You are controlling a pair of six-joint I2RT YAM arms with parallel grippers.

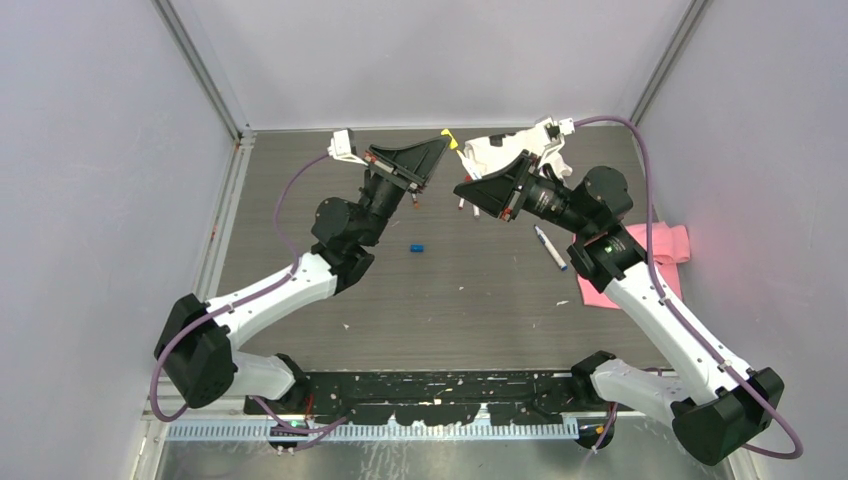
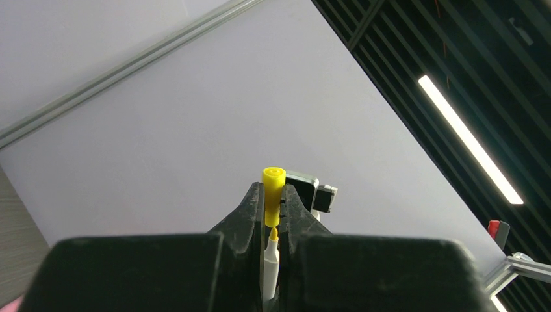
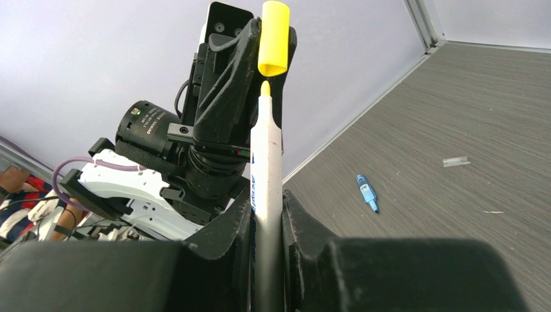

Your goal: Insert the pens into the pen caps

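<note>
The yellow pen cap (image 2: 273, 195) is held by my left gripper (image 1: 447, 143), whose fingers are shut on it. In the right wrist view the cap (image 3: 274, 39) has its open end turned down toward the pen. My right gripper is shut on a white pen (image 3: 266, 153) with a yellow tip (image 3: 265, 89). The tip points up, just below the cap's mouth, with a small gap between them. From the left wrist, the pen (image 2: 271, 266) shows below the cap, between the left fingers. Both grippers are raised above the table.
A blue cap (image 1: 417, 248) lies mid-table, and a white marker with a blue end (image 1: 549, 248) lies to the right. Behind the right gripper is a white cloth (image 1: 490, 153); a pink cloth (image 1: 668, 243) sits at the right edge. The front table area is clear.
</note>
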